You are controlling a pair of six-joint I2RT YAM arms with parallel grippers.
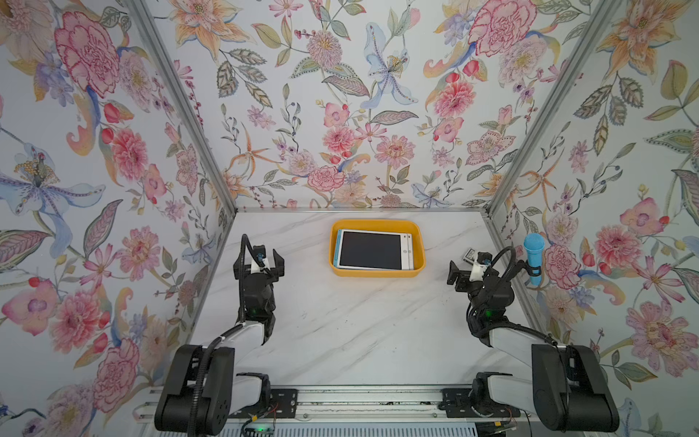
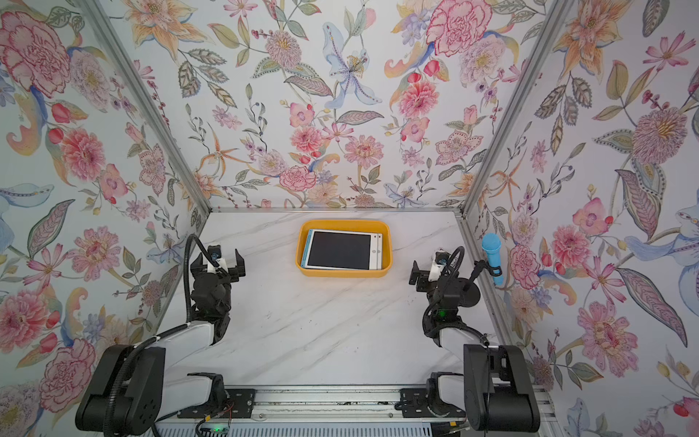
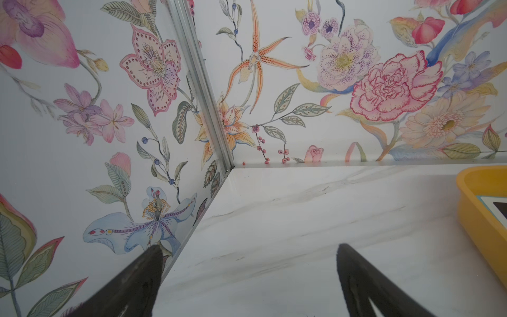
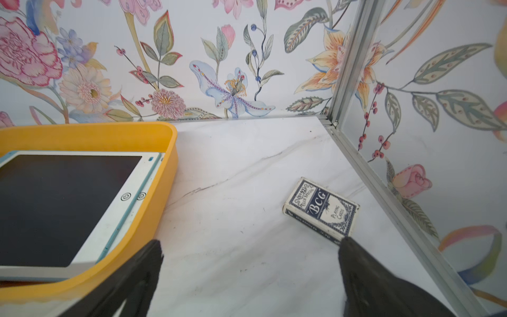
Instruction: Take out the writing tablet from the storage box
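Observation:
The writing tablet (image 1: pixel 370 250), a white slab with a dark screen and a light blue edge, lies inside the yellow storage box (image 1: pixel 376 274) at the back middle of the table. Part of it also shows in the right wrist view, where the tablet (image 4: pixel 63 206) rests within the box wall (image 4: pixel 168 174). My left gripper is open over bare table, well to the left of the box. To the right of the box, my right gripper is open too, its fingers apart and empty.
A pack of playing cards (image 4: pixel 321 209) lies on the table at the right, ahead of my right gripper. A blue microphone (image 1: pixel 534 251) is held in a mount by the right wall. Between the arms the marble tabletop (image 1: pixel 364 327) is clear.

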